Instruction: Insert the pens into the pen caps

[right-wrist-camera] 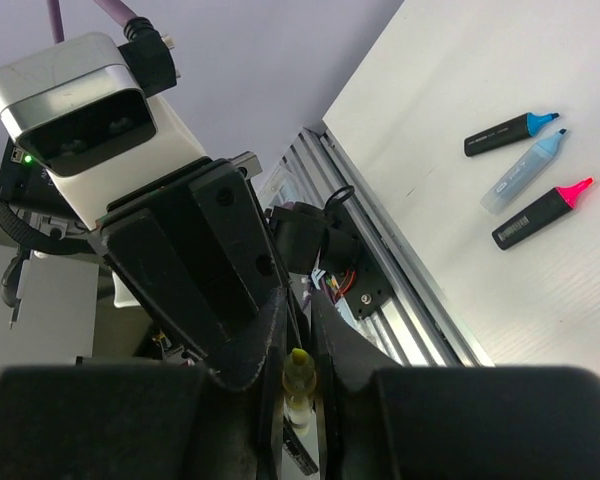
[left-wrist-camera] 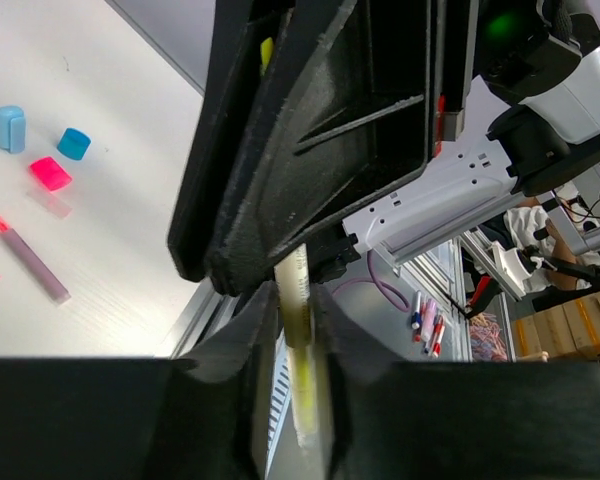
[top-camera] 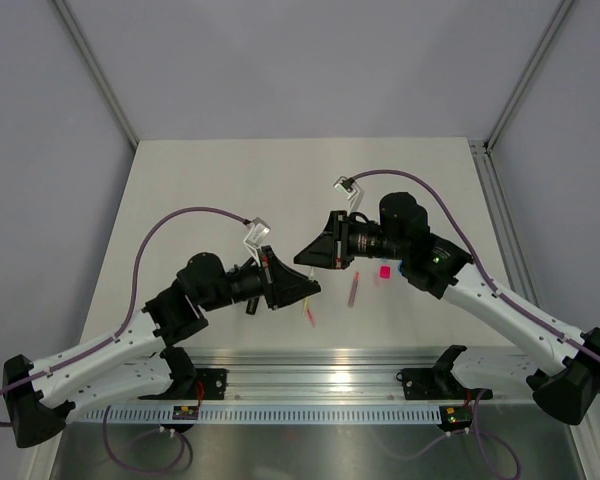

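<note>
A yellow pen is held level between my two grippers, pointing front to back. My right gripper is shut on it from the right, at its back end; in the left wrist view its black fingers hide the upper part, with a yellow tip showing through. My left gripper is at the front end, its blurred fingers around the pen; whether they grip it I cannot tell. In the right wrist view the pen's yellow end shows between the fingers.
Pink and blue caps, a light-blue cap and a pink-tipped pen lie on the table. Three markers lie in the right wrist view.
</note>
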